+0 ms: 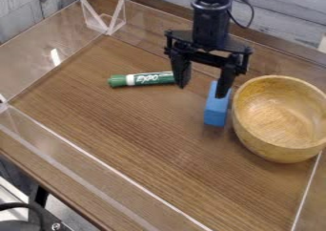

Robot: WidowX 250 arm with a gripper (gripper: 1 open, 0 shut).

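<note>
My black gripper [201, 82] hangs open at upper centre, its left finger near the end of a green and white EXPO marker [140, 79], its right finger over the upper end of a blue block [215, 112]. The block lies just left of a wooden bowl [277, 139]. I cannot tell whether either finger touches anything.
The wooden table [128, 154] is clear in the front and middle. Clear walls edge it on the left, and the bowl takes up the right side.
</note>
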